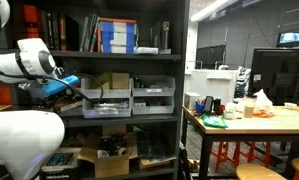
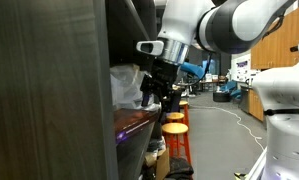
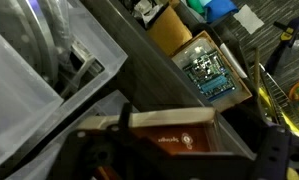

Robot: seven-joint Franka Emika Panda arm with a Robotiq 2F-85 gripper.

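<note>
My gripper is open, its dark fingers spread left and right along the bottom of the wrist view. Between them in that view appears the end of a reddish-brown box or book (image 3: 177, 137) with a pale top edge; whether the fingers touch it cannot be told. Exterior view 2 has the gripper (image 2: 163, 97) near the shelf opening, close to a reddish-brown item (image 2: 131, 124) on the shelf. From exterior view 1, the gripper (image 1: 71, 94) is at the shelf's left side, partly lost against dark surroundings.
Clear plastic bins (image 1: 153, 100) fill the middle shelf, close to the arm. Books (image 1: 117, 36) stand above. A cardboard box (image 1: 111, 158) of small items rests on the bottom shelf. A wooden table (image 1: 259, 123) with clutter is at right.
</note>
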